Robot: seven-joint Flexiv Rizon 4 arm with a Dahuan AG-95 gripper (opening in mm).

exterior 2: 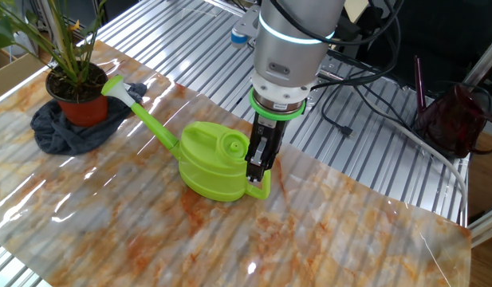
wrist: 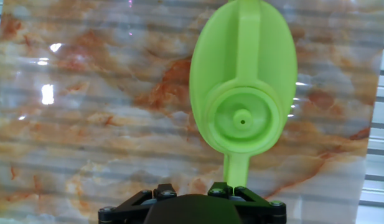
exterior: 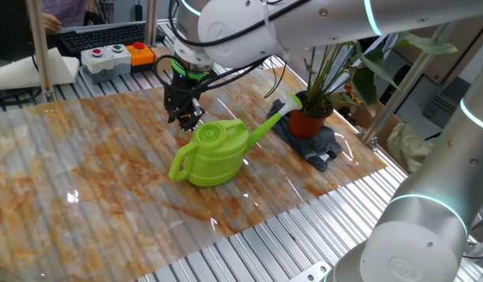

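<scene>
On the marbled sheet stands a bright green watering can (exterior: 214, 153), upright, its spout aimed at the potted plant. The can's handle (wrist: 236, 167) runs toward the gripper in the wrist view, right of the gripper's middle line. My gripper is open, its two black fingers apart with nothing visible between them. In exterior view 1 the gripper (exterior: 185, 123) hangs just behind the can, apart from the handle. From the other side, the gripper (exterior 2: 257, 180) overlaps the handle end of the can (exterior 2: 214, 177) and partly hides it.
A plant in a brown pot (exterior: 307, 121) sits on a dark cloth (exterior: 326, 145) near the spout. A button box (exterior: 106, 64) and keyboard lie beyond the sheet. A dark red can (exterior 2: 454, 119) stands off to one side. The sheet's left part (exterior: 61, 188) is clear.
</scene>
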